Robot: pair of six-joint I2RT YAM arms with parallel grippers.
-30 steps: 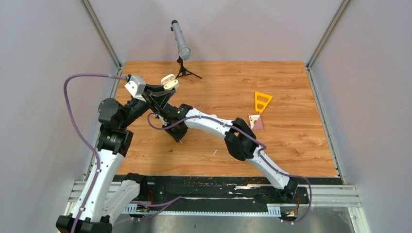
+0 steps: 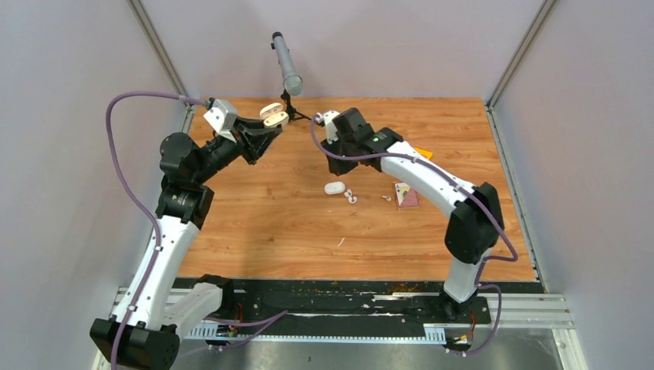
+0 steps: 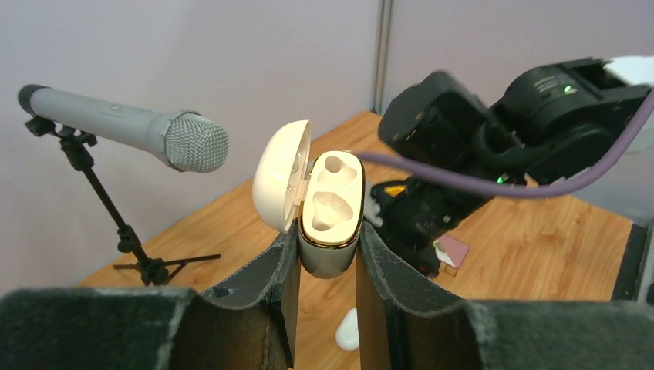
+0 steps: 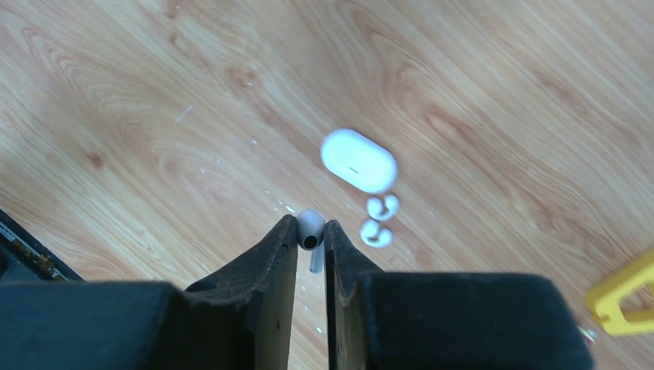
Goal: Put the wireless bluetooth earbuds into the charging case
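Note:
My left gripper point(image 2: 262, 137) is raised at the left, shut on the open cream charging case point(image 3: 332, 208), whose two earbud wells look empty. My right gripper is over the table, its fingertips close around a small grey-white cylinder point(image 4: 311, 223); whether they grip it firmly is unclear. Below it in the right wrist view lie a white oval object point(image 4: 359, 160) and small white earbud-like pieces point(image 4: 378, 231).
A microphone point(image 2: 284, 58) on a tripod stands at the back. A pink-and-white card point(image 2: 406, 196) and a yellow triangular piece point(image 4: 625, 297) lie to the right. The table's front half point(image 2: 324, 247) is mostly clear.
The right arm has swung right and back, away from the left gripper, uncovering the white pieces on the table. The left gripper and case have risen slightly toward the back.

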